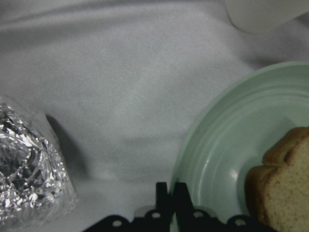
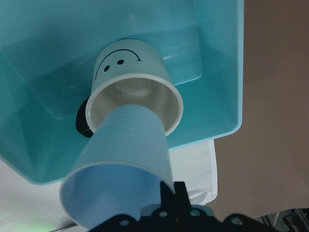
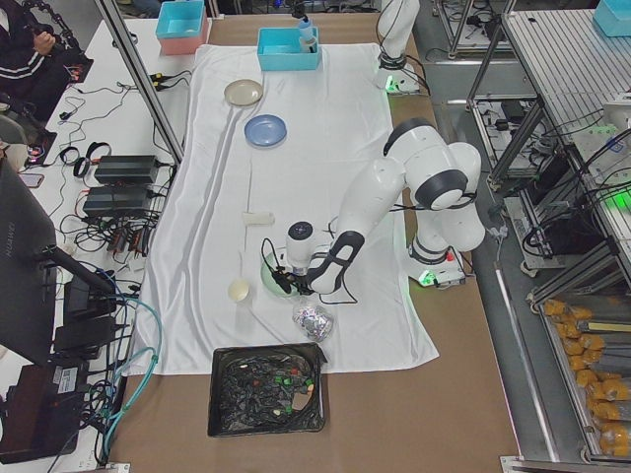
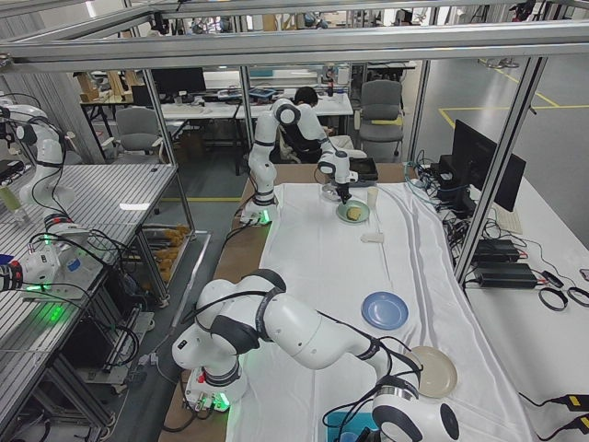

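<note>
In the left wrist view my left gripper is shut on the rim of a green plate (image 1: 212,145) that holds a slice of bread (image 1: 280,188). A crumpled foil item (image 1: 26,164) lies left of it, a pale cup (image 1: 260,12) beyond. In the right wrist view my right gripper is shut on the rim of a light-blue cup (image 2: 116,145), held over a white mug (image 2: 130,58) with a face, inside a blue bin (image 2: 222,63).
A blue plate (image 3: 265,130) and beige plate (image 3: 244,93) lie farther along the white cloth. A black tray (image 3: 266,424) sits at the near edge.
</note>
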